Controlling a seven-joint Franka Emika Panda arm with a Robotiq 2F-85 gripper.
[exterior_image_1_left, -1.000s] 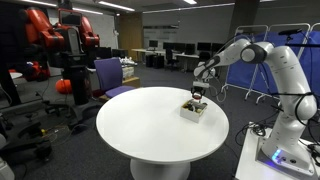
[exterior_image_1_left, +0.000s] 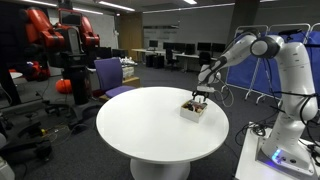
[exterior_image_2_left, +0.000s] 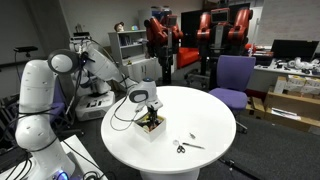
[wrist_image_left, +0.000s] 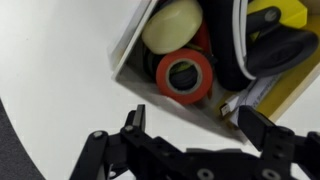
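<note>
In the wrist view my gripper is open, its two black fingers standing wide apart with nothing between them. Past the fingertips lies a box (wrist_image_left: 160, 95) filled with things: a red tape roll (wrist_image_left: 184, 77), a pale yellowish rounded object (wrist_image_left: 172, 25), a black-and-white item (wrist_image_left: 232, 45) and something yellow in the corner. On the white table, the same box (exterior_image_1_left: 191, 115) shows in exterior view 1, with the gripper above its far side. Exterior view 2 has the arm over the box (exterior_image_2_left: 152, 133); the fingertips are hard to make out there.
Scissors (exterior_image_2_left: 181, 149) and a small object (exterior_image_2_left: 192, 136) lie on the round white table (exterior_image_2_left: 205, 115) beside the box. Much of the tabletop is bare. A purple chair (exterior_image_2_left: 236, 75) stands behind it.
Over the last second the arm has come lower and nearer the box. The box stays in the same place on the table.
</note>
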